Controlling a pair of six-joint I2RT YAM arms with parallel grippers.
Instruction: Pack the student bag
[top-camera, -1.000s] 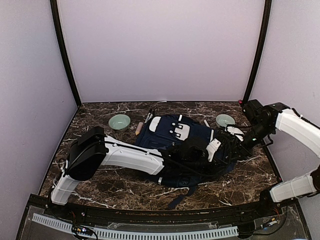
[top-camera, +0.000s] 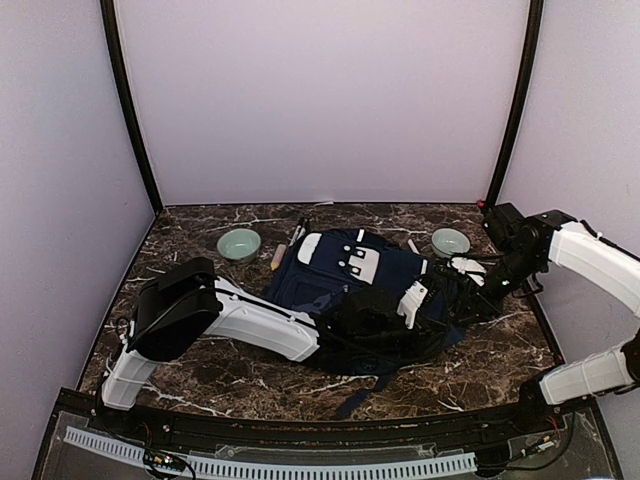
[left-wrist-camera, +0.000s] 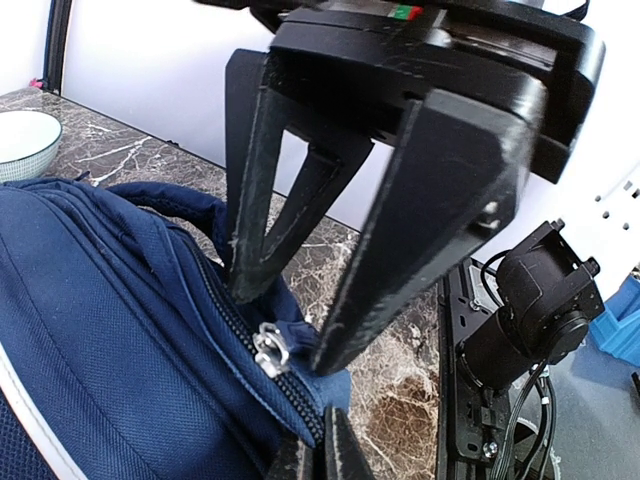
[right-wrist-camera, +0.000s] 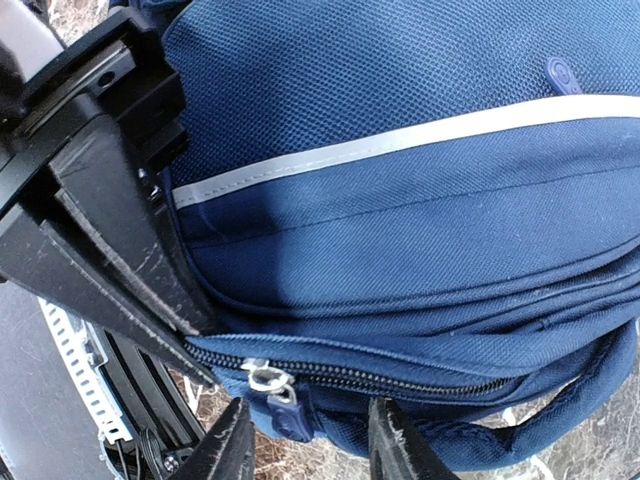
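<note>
The navy blue bag (top-camera: 315, 285) lies on the table, with a pale patch face on its upper side. Along its edge runs a dark zipper with a silver slider (right-wrist-camera: 268, 377) and a blue pull tab (right-wrist-camera: 291, 418). My left gripper is shut on the bag's edge at the zipper's end. Around the pull tab, my right gripper stands part open, one finger to each side and no clear contact in the right wrist view. From above, both grippers are dark and partly hide the bag's right end. The bag's inside is hidden.
Two pale green bowls stand behind the bag, a left bowl (top-camera: 239, 244) and a right bowl (top-camera: 450, 242). A pinkish stick-like item (top-camera: 278, 257) lies beside the bag's left side. Bare marble table (top-camera: 230, 385) shows at the front.
The left arm has shifted slightly left and toward the front edge. My right arm has lowered a little in the top view. The bag and bowls look unmoved.
</note>
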